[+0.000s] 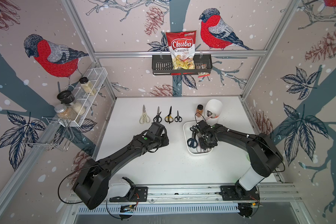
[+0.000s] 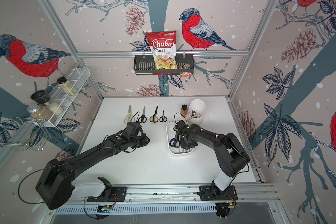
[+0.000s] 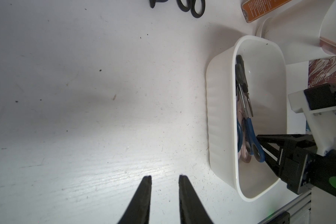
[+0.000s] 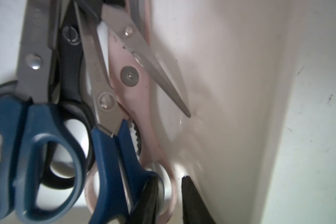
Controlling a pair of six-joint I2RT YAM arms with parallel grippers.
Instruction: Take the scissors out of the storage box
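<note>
The white storage box (image 3: 222,115) holds several scissors: a blue-handled pair (image 4: 108,179) on top, a second blue-handled pair (image 4: 50,149), pink-handled scissors (image 4: 138,100) and dark-handled ones (image 4: 71,67). Down in the box, my right gripper stands part open, one finger against or over the handle ring of the upper blue pair. Whether that finger goes through the ring, I cannot tell. Outside the box, to its left, my left gripper hangs over bare table, part open and empty.
A row of scissors lies at the back of the table, among them a gold-and-black pair (image 1: 169,118) and a small black pair (image 1: 178,118). Behind the box stand a spice jar (image 1: 199,110) and a white container (image 1: 215,108). Front and middle table are clear.
</note>
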